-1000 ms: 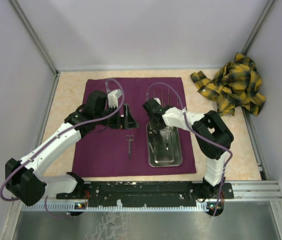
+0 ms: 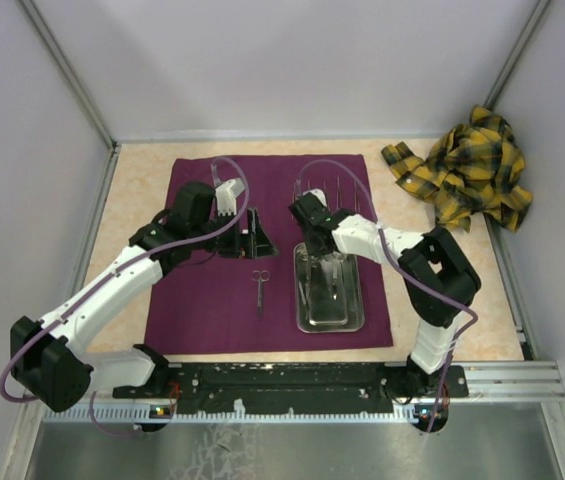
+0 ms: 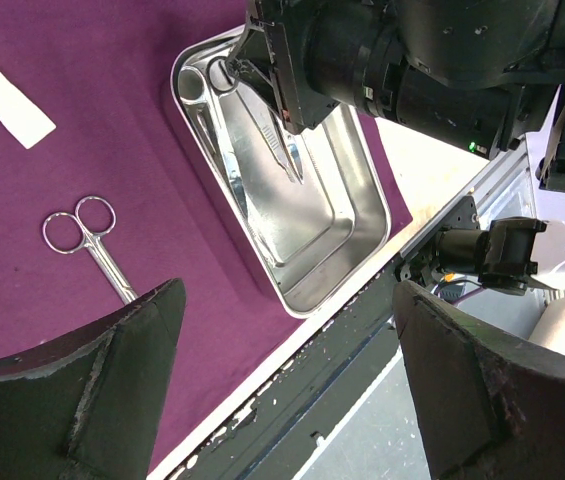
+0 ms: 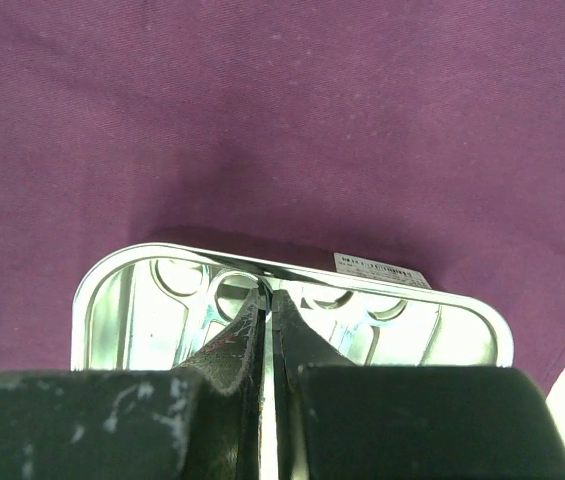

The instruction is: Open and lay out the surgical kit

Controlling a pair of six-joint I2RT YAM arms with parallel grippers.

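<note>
A steel tray (image 2: 327, 325) on the purple cloth (image 2: 202, 320) holds several instruments, including ring-handled ones (image 3: 220, 145). My right gripper is shut over the tray's far end, its tips at a ring handle; whether anything is between them I cannot tell. My left gripper (image 2: 259, 240) stands open left of the tray, above the cloth. Scissors (image 3: 109, 268) lie on the cloth left of the tray. More slim instruments lie in a row beyond the tray, partly hidden by the right arm in the top view.
A yellow-and-black checked cloth (image 2: 472, 170) is bunched at the back right of the table. A white strip (image 3: 12, 100) lies on the purple cloth. The left front part of the purple cloth is clear.
The right arm has shifted slightly at the tray's far end. The left arm and the scissors have not moved.
</note>
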